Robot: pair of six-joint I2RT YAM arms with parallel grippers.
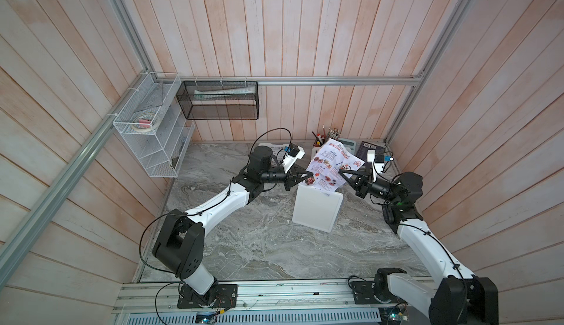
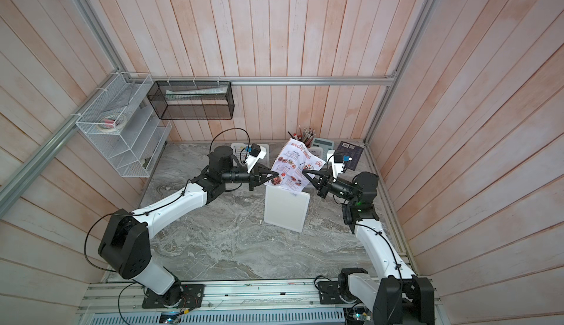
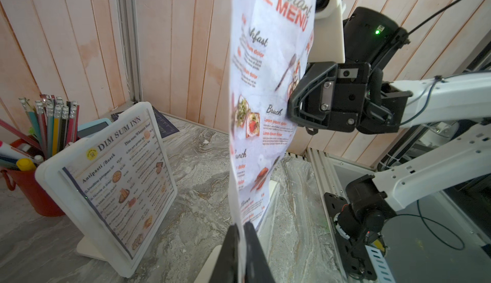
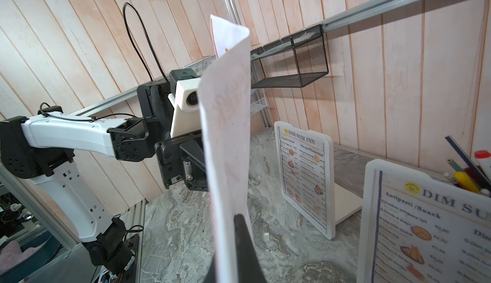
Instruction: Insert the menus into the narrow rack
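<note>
A printed white menu (image 1: 326, 166) stretches between my two grippers above the table; it bows, and I cannot tell if it is more than one sheet. At its lower left, my left gripper (image 1: 309, 174) stands slightly open, its fingers (image 3: 231, 255) on either side of the paper in the left wrist view. My right gripper (image 1: 341, 173) is shut on the menu's right edge; the paper hides one finger in the right wrist view. Hanging from the back rail, the narrow black mesh rack (image 1: 218, 112) holds folded papers (image 1: 226, 92) and lies left of the menu.
Below the menu stands a white-backed sign (image 1: 317, 208). Another Dim Sum Inn sign (image 4: 307, 175) is farther left. Pencils (image 3: 53, 124) fill a red cup at the back. White wire shelves (image 1: 155, 126) hang on the left wall. The front-left table is clear.
</note>
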